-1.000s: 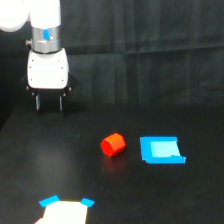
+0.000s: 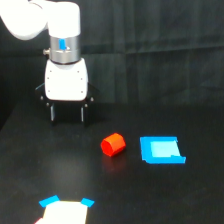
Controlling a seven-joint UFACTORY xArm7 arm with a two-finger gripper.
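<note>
My gripper (image 2: 67, 116) hangs at the left, pointing down below the white arm, its two dark fingers spread with nothing visible between them. It is open. Lying to its right and nearer the camera is a small red block (image 2: 113, 145) on the dark table. A pale square edged with blue tape (image 2: 162, 138) sits to the right of the block, apart from it. The fingertips are dark against the dark background, so their height above the table is hard to judge.
At the bottom edge, partly cut off, lies a white square (image 2: 65, 213) with blue tape at its corners and a reddish bit at its left. Dark curtain (image 2: 150, 50) hangs behind. Bare table surrounds the block.
The arm and gripper have moved right and lower in the view. The fingers stay apart. Red block and both taped squares have not moved.
</note>
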